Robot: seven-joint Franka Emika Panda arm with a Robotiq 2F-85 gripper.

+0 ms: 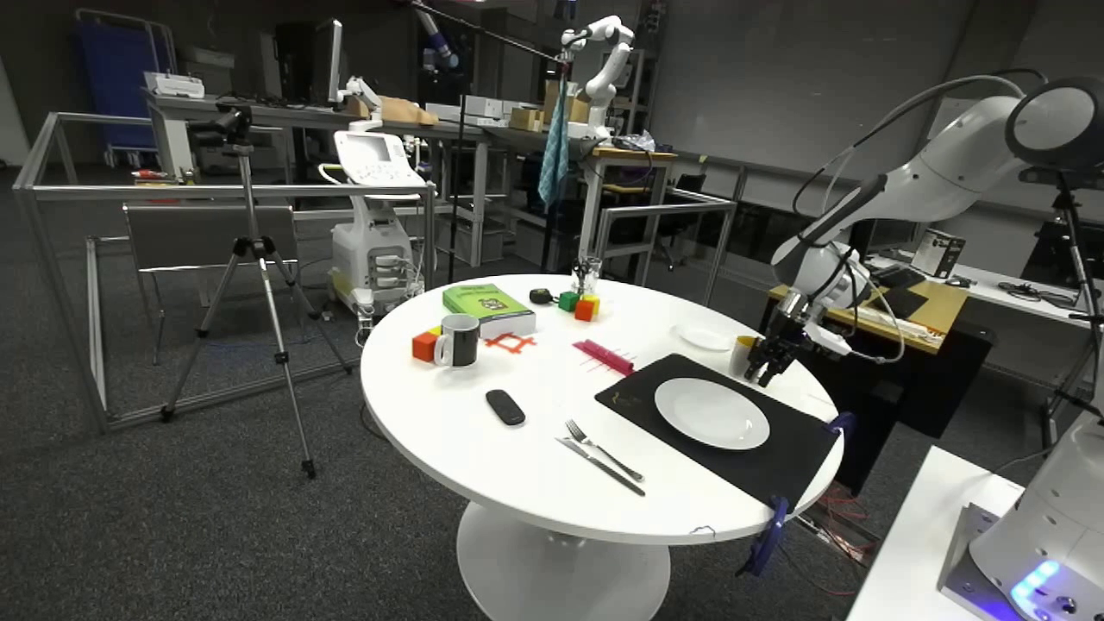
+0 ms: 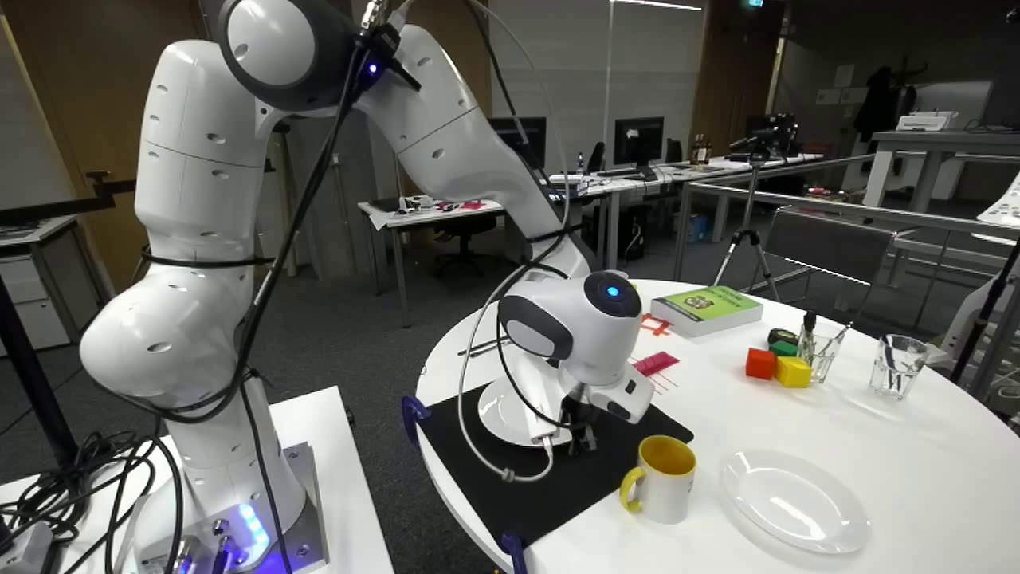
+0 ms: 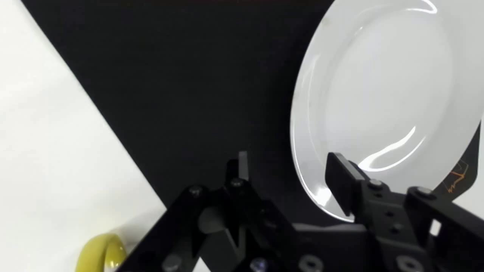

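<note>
A white plate lies on the black mat at the table's edge. In the wrist view, the plate fills the upper right. My gripper is partly open above the mat, with nothing visible between its fingers. One finger overlaps the plate's near rim in that view; the other is over bare mat. In exterior view 1 the gripper is beside the plate on the mug's side. The arm partly covers the plate in exterior view 2.
A yellow-and-white mug stands close to the gripper, just off the mat. Beyond it is a second white plate. A fork and knife lie beside the mat. Blocks and glasses stand farther back.
</note>
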